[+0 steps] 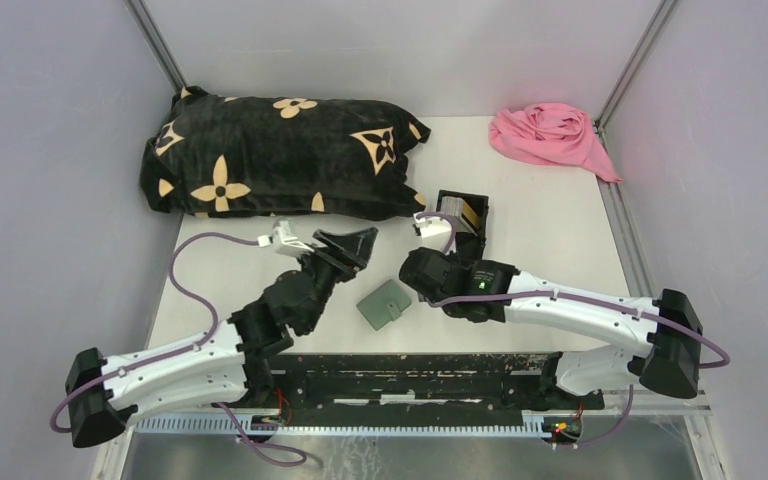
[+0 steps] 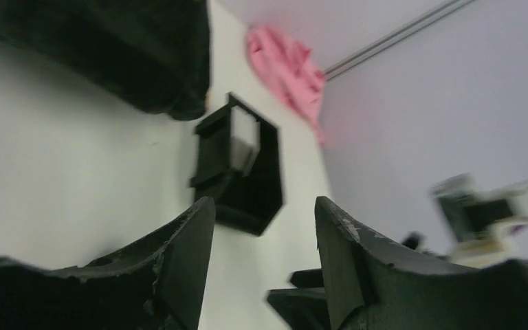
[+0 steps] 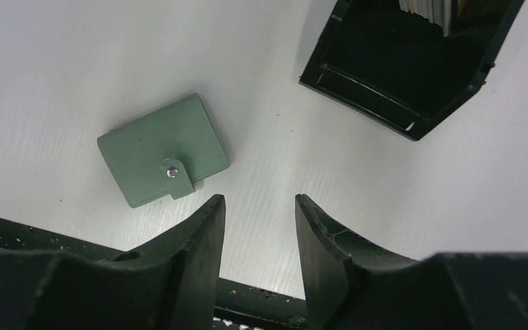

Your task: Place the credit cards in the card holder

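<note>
A sage-green card holder [image 1: 384, 304] with a snap strap [image 3: 177, 180] lies flat on the white table in front of me. Behind my right arm a black open box [image 1: 478, 205] holds cards [image 3: 423, 10] standing in a stack. My left gripper hangs up and left of the holder, open, its fingers blurred in the top view and empty in its wrist view. My right gripper hovers over the table between holder and box, open, nothing between its fingers.
A large black patterned plush cushion [image 1: 280, 155] covers the back left; a crumpled pink cloth [image 1: 550, 135] lies at the back right. Bare table [image 1: 550, 220] lies right of the box. Walls enclose the sides and back.
</note>
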